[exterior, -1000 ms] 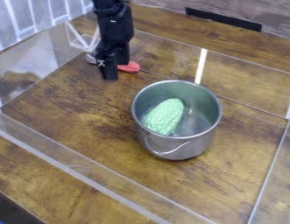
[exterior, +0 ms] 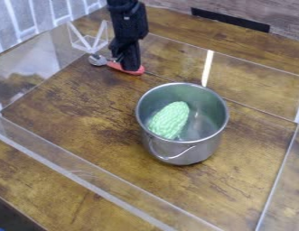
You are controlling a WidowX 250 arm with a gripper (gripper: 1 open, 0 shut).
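Note:
My black gripper [exterior: 127, 56] is at the upper middle, just above a small tool with a red handle [exterior: 131, 69] and a grey metal end [exterior: 98, 60] lying on the wooden table. It looks shut, and I see nothing clearly held. A steel pot [exterior: 200, 144] stands at the centre right with a pale green corn-like object [exterior: 169, 118] inside.
Clear plastic edges [exterior: 43, 135] border the wooden work area on the left and front. A white strip [exterior: 207, 68] lies at the back right. The table left of the pot is clear.
My gripper has moved up and a little back from lower left over the tool, uncovering more of the red handle. The pot has not moved.

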